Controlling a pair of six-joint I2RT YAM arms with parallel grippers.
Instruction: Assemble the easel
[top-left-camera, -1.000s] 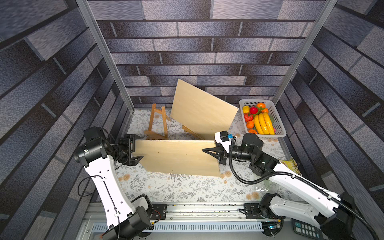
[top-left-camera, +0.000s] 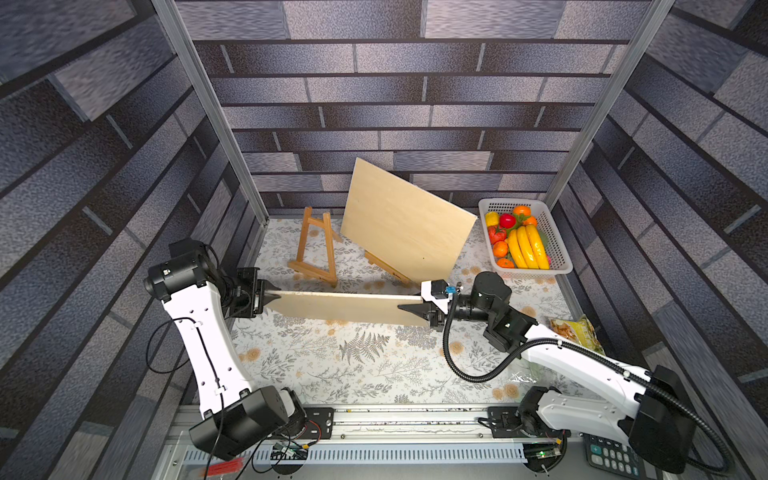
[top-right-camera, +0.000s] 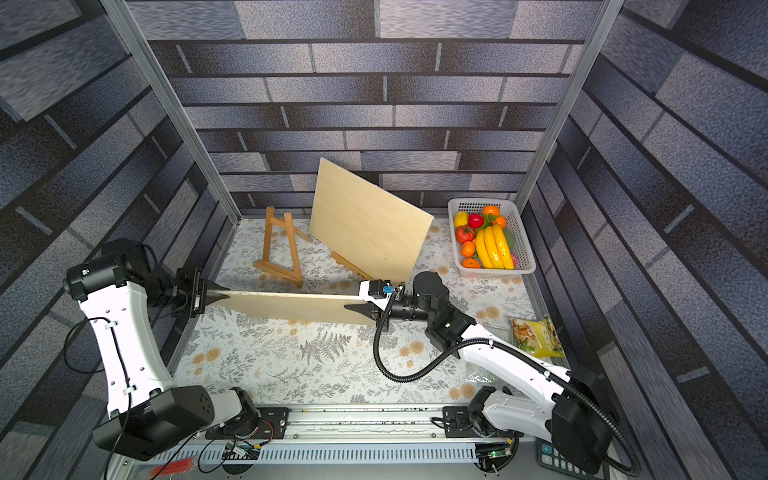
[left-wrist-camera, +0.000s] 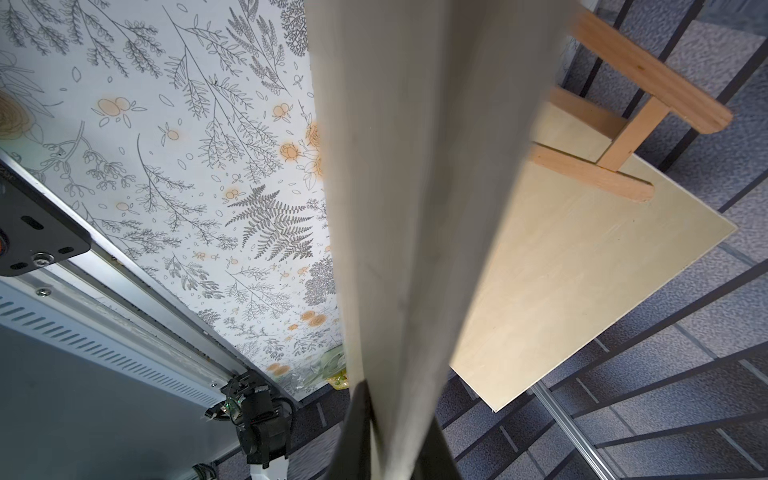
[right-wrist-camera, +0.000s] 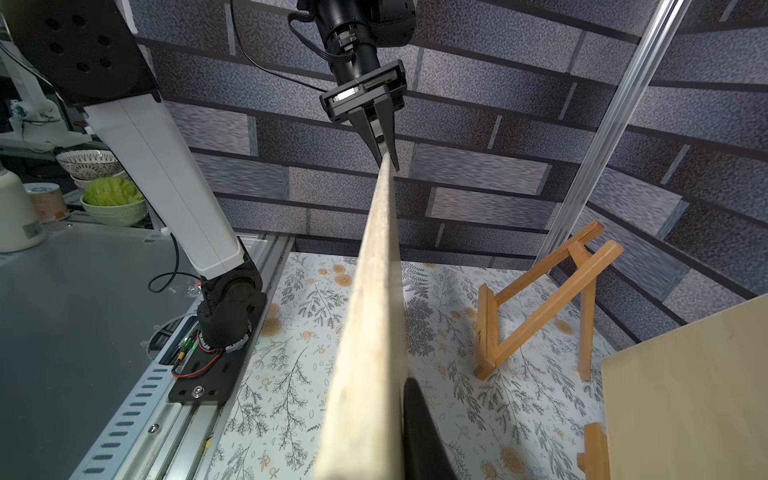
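Observation:
A thin, pale wooden board (top-left-camera: 344, 308) spans the gap between my two grippers, held above the table and seen almost edge-on from above. My left gripper (top-left-camera: 277, 297) is shut on its left end. At the opposite end, my right gripper (top-left-camera: 405, 309) is shut on the board's edge, which fills the middle of the right wrist view (right-wrist-camera: 364, 320). Behind stands an empty wooden easel frame (top-left-camera: 330, 249) at the back left. Another board (top-left-camera: 408, 220) leans upright beside it on a wooden ledge (top-left-camera: 388, 267). In the left wrist view the held board hides much of the fingers.
A grey basket (top-left-camera: 566, 256) of fruit sits at the back right. A yellow snack bag (top-right-camera: 537, 336) lies on the right side. The patterned table (top-left-camera: 352, 376) is clear in front of the held board.
The held board has tilted, so its broad face shows much narrower from above. My left gripper, open at its left end before, is now shut on it. The right gripper has shifted slightly left.

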